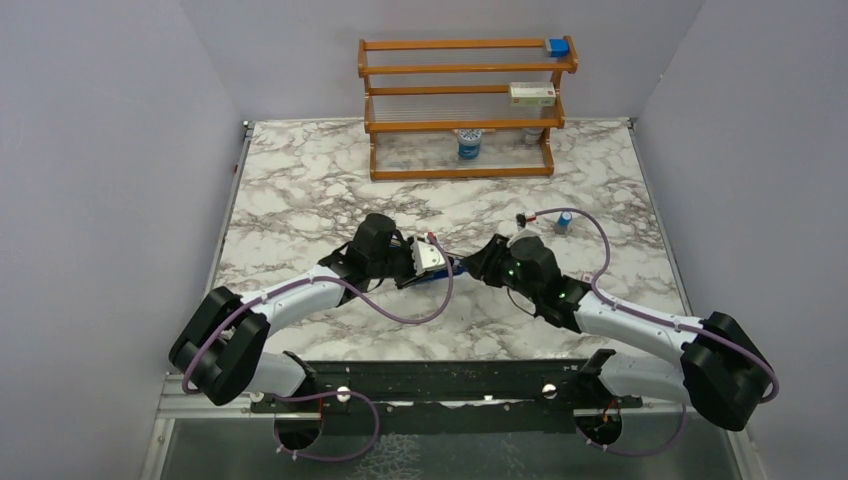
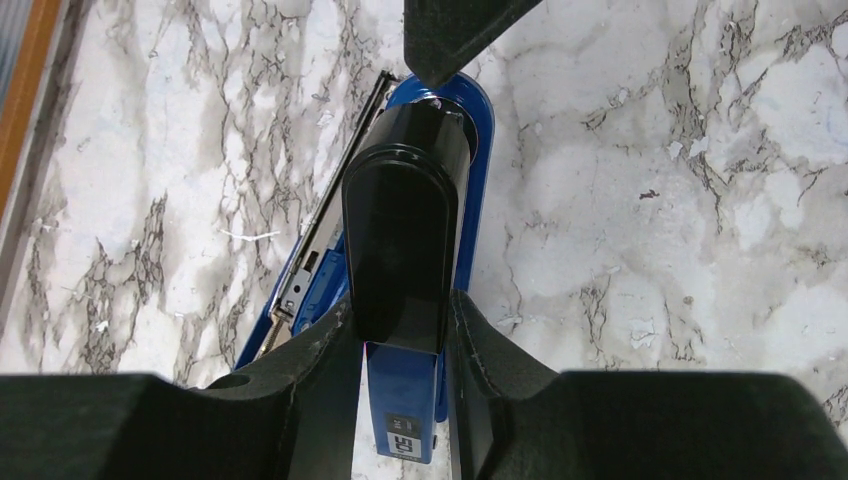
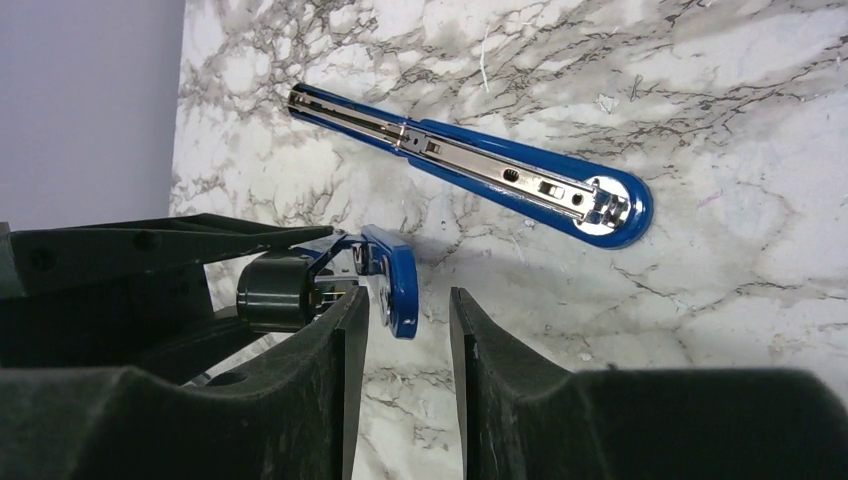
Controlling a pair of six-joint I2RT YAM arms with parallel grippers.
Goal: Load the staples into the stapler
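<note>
In the left wrist view, my left gripper is shut on the stapler's black-and-blue upper part [image 2: 400, 240]. Beneath it shows a blue stapler part [image 2: 482, 150] with a rounded end, and a metal rail [image 2: 330, 205] slants off to one side. In the right wrist view the long blue-and-metal stapler part [image 3: 500, 172] lies spread on the marble; whether the held part is joined to it cannot be told. My right gripper is part open, its fingertips close to the blue end [image 3: 403, 285] of the held part. No loose staples can be made out.
At the back stands a wooden rack [image 1: 462, 174] holding a tub [image 1: 469, 145] and a pale box [image 1: 531, 94]. A small blue-topped bottle [image 1: 563, 223] stands behind the right arm. The table's left and front areas are bare.
</note>
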